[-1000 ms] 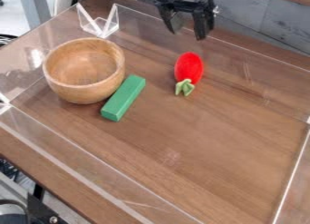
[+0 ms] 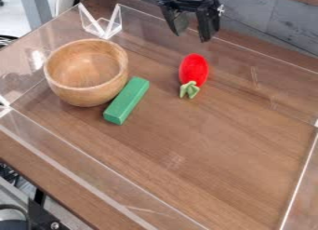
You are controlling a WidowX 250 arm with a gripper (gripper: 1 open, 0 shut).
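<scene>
My gripper (image 2: 192,27) hangs open at the top centre of the view, above the back of the table, with nothing visible between its fingers. Below it lies a red vegetable with a green stem (image 2: 194,71), apart from the fingers. A green block (image 2: 125,101) lies diagonally left of centre, just right of a wooden bowl (image 2: 84,89), which looks empty.
The wooden table (image 2: 199,169) is clear across its front and right. Transparent edging runs along its sides. A small clear V-shaped piece (image 2: 102,27) stands at the back left, behind the bowl.
</scene>
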